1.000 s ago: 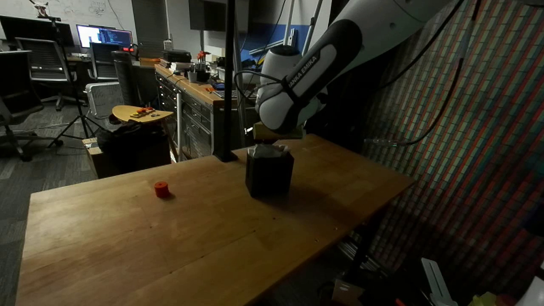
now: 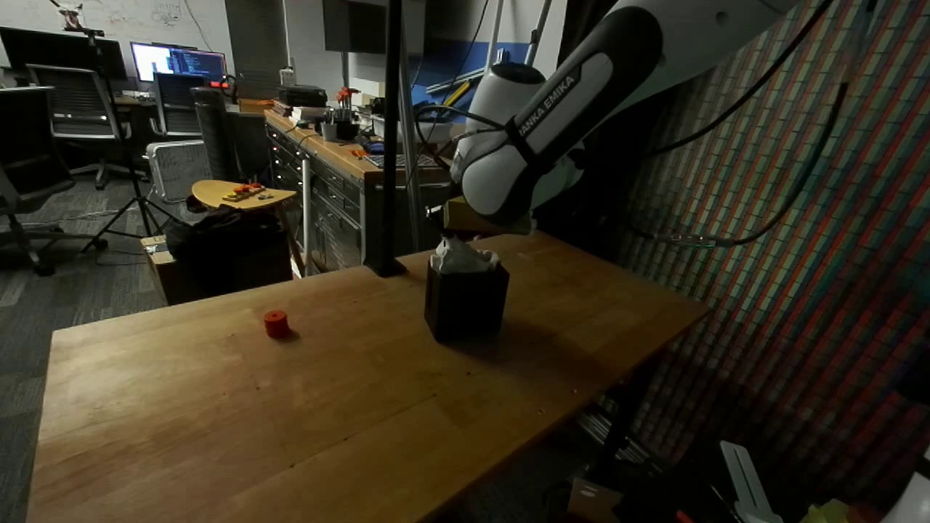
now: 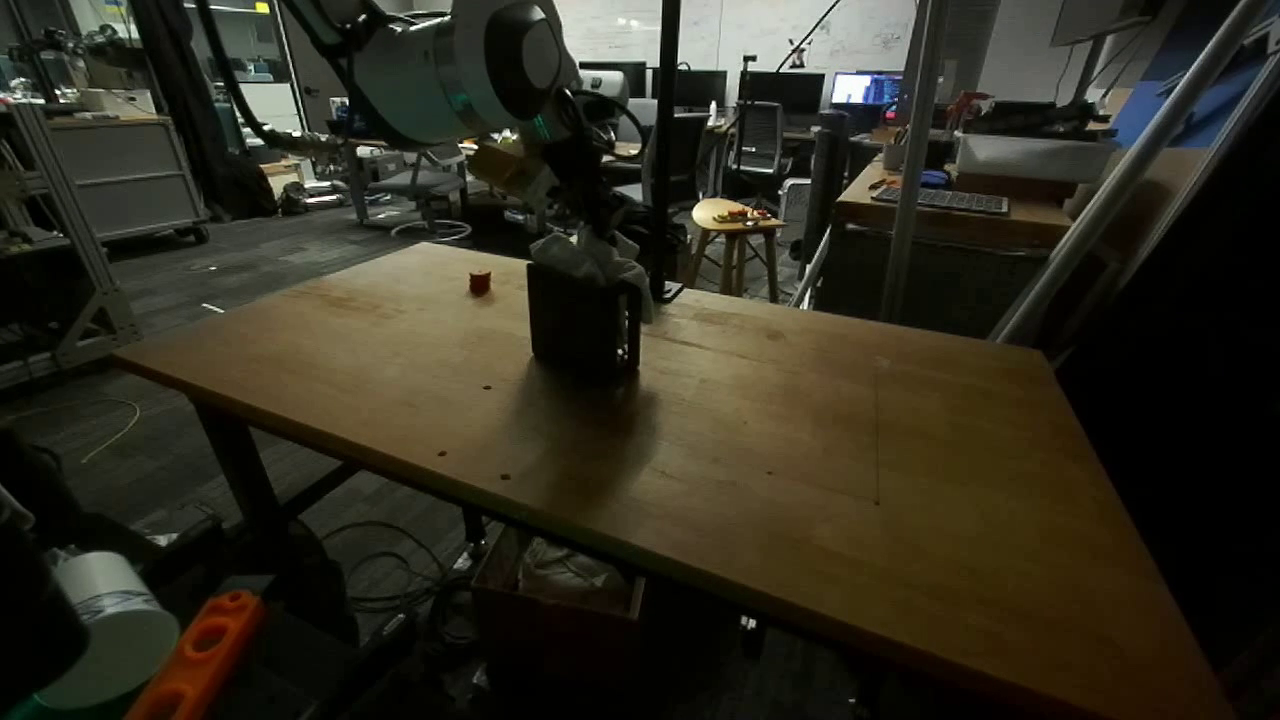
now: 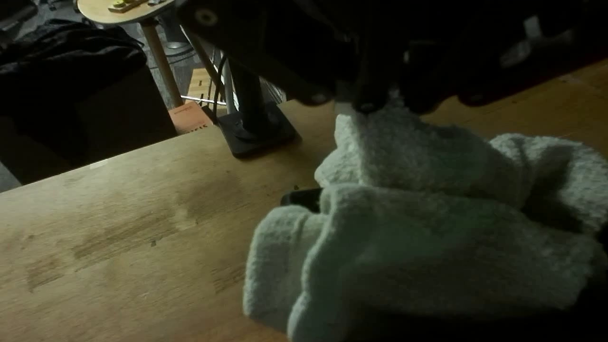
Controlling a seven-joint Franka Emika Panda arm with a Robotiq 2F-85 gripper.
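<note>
A pale, fluffy cloth [image 2: 463, 257] bulges from the top of a black box [image 2: 466, 305] standing on the wooden table. In exterior view 2 part of the cloth [image 3: 585, 257] drapes over the box's right side. Directly above is my gripper, shut on a pinched-up peak of the cloth [image 4: 433, 154]. Its fingertips are dark and partly lost in shadow. The wrist view has the cloth folds covering nearly all of the box, so the inside is hidden.
A small red cylinder [image 2: 276, 324] sits on the table, apart from the box. A black post [image 4: 251, 108] with a square base rises at the table edge, close to the box. Much of the tabletop [image 3: 780, 408] is bare.
In exterior view 1 the arm has shifted right and slightly up. The cloth now peaks higher above the rim, and the box sits slightly farther right. The red cylinder is unmoved.
</note>
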